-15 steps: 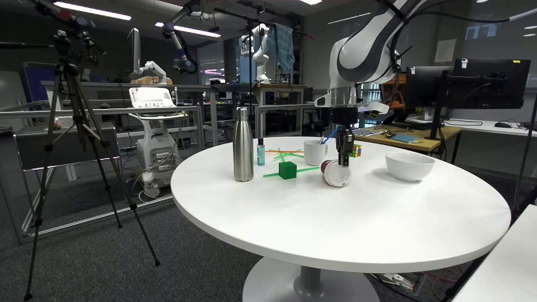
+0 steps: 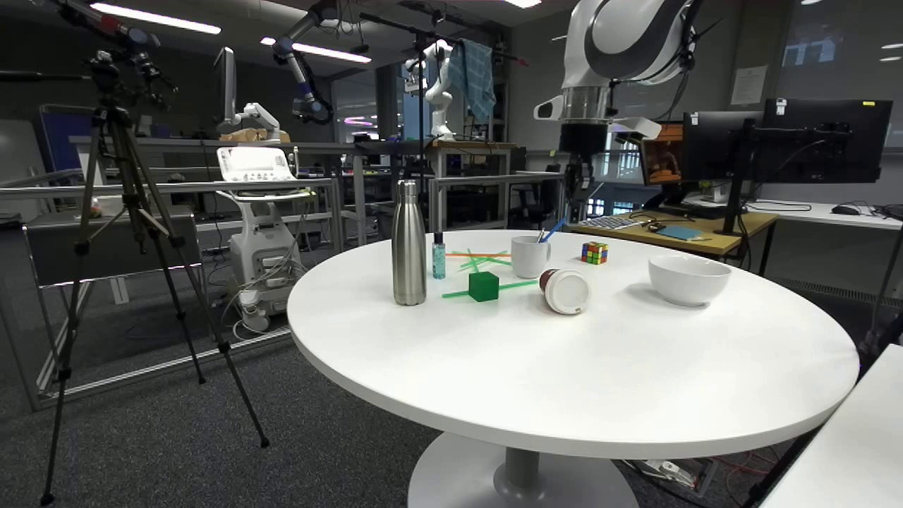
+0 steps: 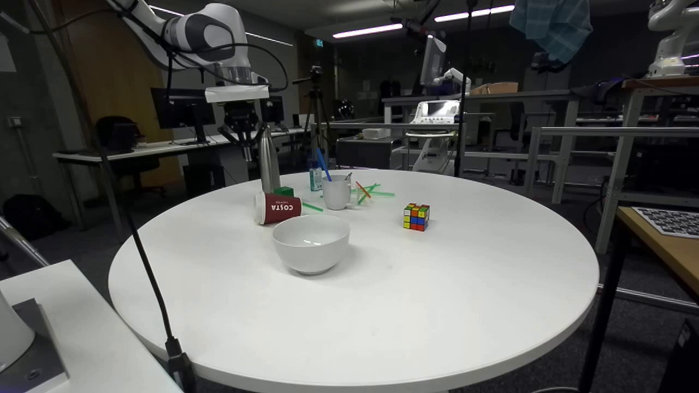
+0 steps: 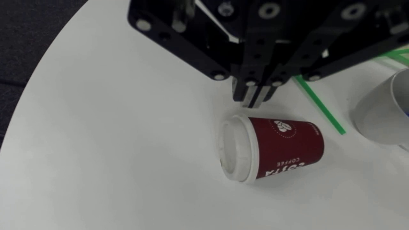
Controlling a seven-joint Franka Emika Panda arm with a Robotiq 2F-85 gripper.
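A dark red paper cup with a white lid (image 4: 289,143) lies on its side on the round white table (image 2: 542,372). Its lid (image 2: 567,293) faces the camera in exterior view 1. My gripper is shut, with nothing showing between its fingers. In exterior view 2 the gripper (image 3: 247,154) hangs well above the table, clear of the cup (image 3: 282,207).
Near the cup are a white mug (image 2: 529,257) holding a blue stick, a green cube (image 2: 483,287), a steel bottle (image 2: 408,245), a small blue bottle (image 2: 438,257) and several thin sticks. A white bowl (image 3: 311,243) and a puzzle cube (image 3: 416,216) stand apart. The table's front is clear.
My arm has risen from just at the lying cup to well above it. The cup stays on its side in the same place.
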